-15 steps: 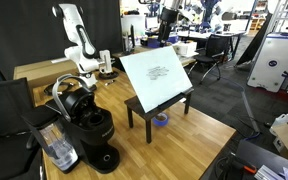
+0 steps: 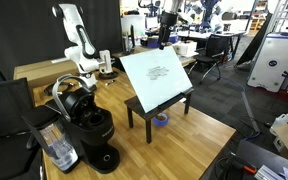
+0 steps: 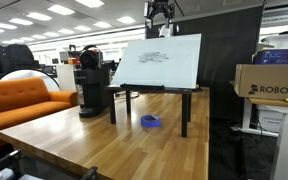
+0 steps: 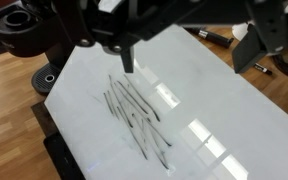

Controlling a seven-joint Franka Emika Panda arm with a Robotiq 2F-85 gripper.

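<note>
A white board (image 2: 171,86) leans on a small black stand (image 2: 139,107) on the wooden table, with dark scribbled strokes (image 4: 134,112) near its middle. Above the board's upper edge hangs my gripper, pointing down, its fingers wide apart and nothing between them. In the second exterior view the gripper (image 3: 158,22) shows small and dark over the board (image 3: 179,58). A roll of blue tape (image 3: 150,121) lies on the table in front of the stand. Past the board's edge in the wrist view is a dark stick-like object (image 4: 214,37), not clear enough to name.
A black coffee machine (image 2: 89,125) stands on the table left of the board. Bare wood (image 2: 189,145) lies open in front of the stand. Cardboard boxes (image 3: 271,85) rest on a separate table at the right in the second exterior view.
</note>
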